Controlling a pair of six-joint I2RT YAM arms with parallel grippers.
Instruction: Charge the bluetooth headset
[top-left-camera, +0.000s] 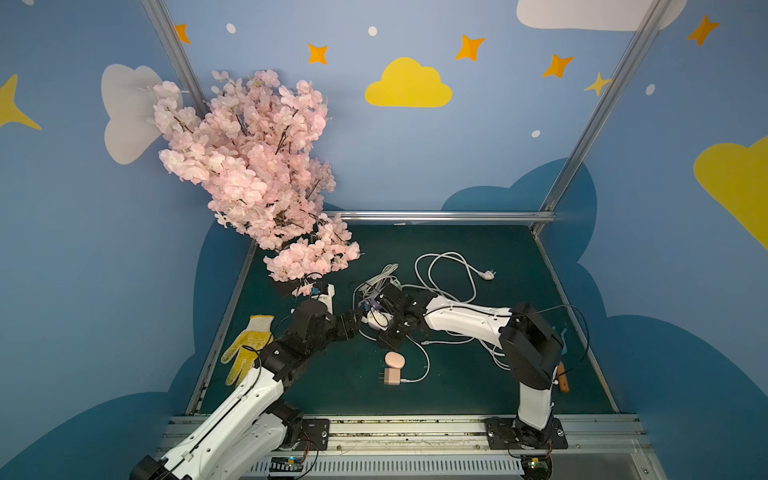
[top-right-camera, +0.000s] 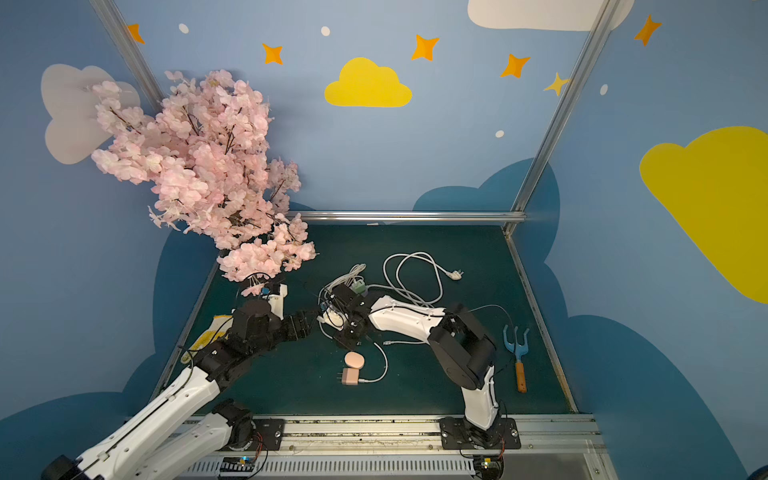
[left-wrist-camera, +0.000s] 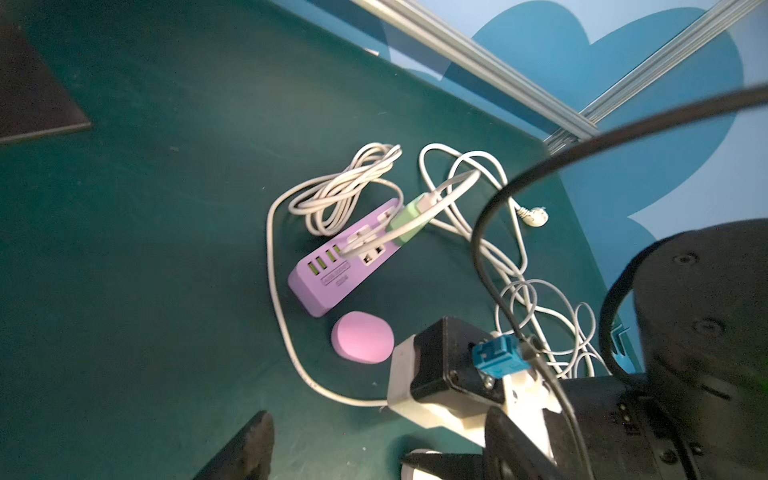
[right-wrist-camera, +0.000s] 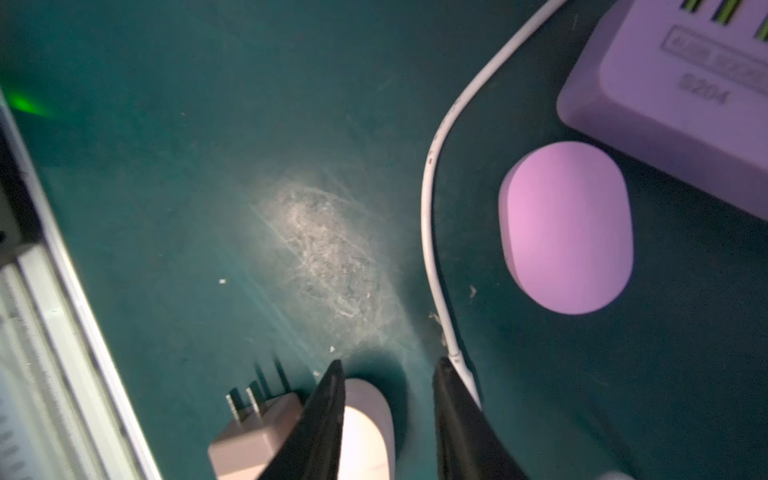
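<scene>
A lavender power strip (left-wrist-camera: 328, 280) with a green plug (left-wrist-camera: 406, 220) lies mid-table, with a pink oval case (left-wrist-camera: 361, 337) (right-wrist-camera: 566, 228) beside it. A second, pale oval case (top-left-camera: 394, 359) sits against a beige charger (top-left-camera: 391, 376) with a white cable. A white cable connector (right-wrist-camera: 464, 374) lies under my right gripper, which hangs part open above the cable and pale case, nothing seen held. My left gripper is part open to the left of the right one, over bare table, with nothing seen between its fingers.
Pink blossom branches (top-left-camera: 248, 176) fill the back left. A yellow glove (top-left-camera: 246, 348) lies at the left edge, a blue hand fork (top-right-camera: 517, 348) at the right. Coiled white cables (left-wrist-camera: 344, 188) spread behind the strip and to the right.
</scene>
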